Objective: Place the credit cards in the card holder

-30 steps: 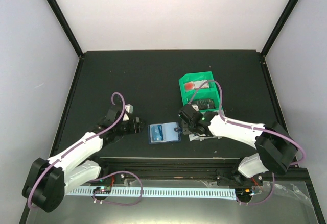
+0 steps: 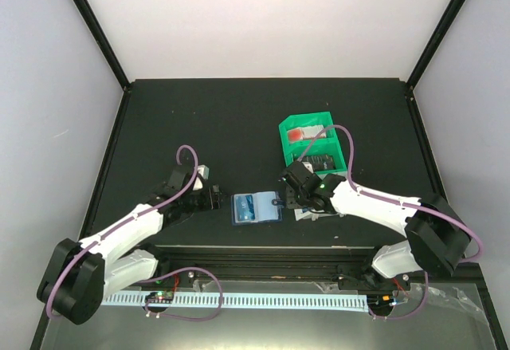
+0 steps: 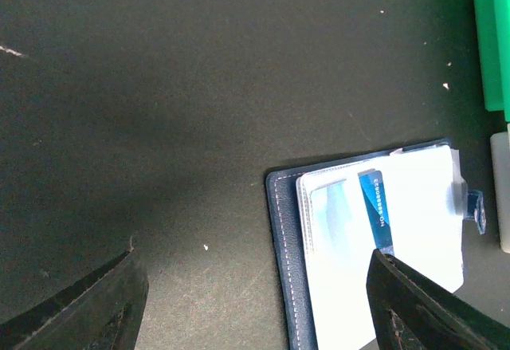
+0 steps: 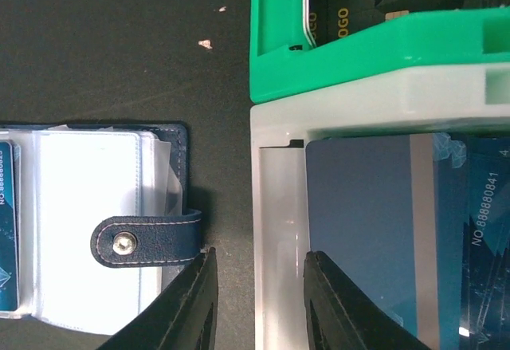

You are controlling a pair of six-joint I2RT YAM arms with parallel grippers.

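The card holder lies spread on the black table between the two arms, a blue card in a clear sleeve on its left side. Its dark strap with a snap points left, over the holder's right edge. To the left of the holder, my left gripper is wide open and empty. My right gripper hangs above the gap between holder and white tray, its fingers part-way apart; the tray's left wall shows between them. In the white tray lie blue cards, right of that gripper's tips.
A green two-compartment tray stands behind the white one, with dark cards in front and a red-and-white item at the back. The left and far table are clear.
The right arm has shifted very slightly to the right, and the left arm's rear has moved a little. The holder and trays lie as before.
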